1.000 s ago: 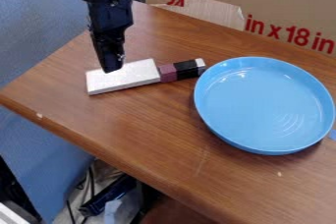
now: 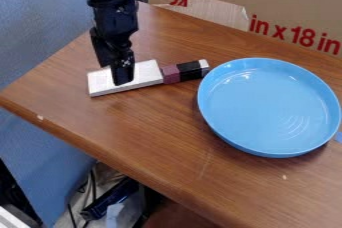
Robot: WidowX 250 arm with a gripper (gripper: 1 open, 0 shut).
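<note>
The black gripper (image 2: 114, 64) reaches down from the top left, its fingertips low over a white bar (image 2: 135, 78) on the wooden table, at or just above its left part. The bar has a maroon and black end (image 2: 185, 71) pointing right. Whether the fingers are open or shut, or touch the bar, is hard to tell.
A large blue plate (image 2: 267, 107) lies on the right of the table (image 2: 160, 142). A cardboard box (image 2: 267, 2) stands along the back. The table's left edge drops off near the bar, with cables and clutter below. The front middle is clear.
The gripper has come down and slightly right, closer onto the white bar. The bar and plate have not visibly moved.
</note>
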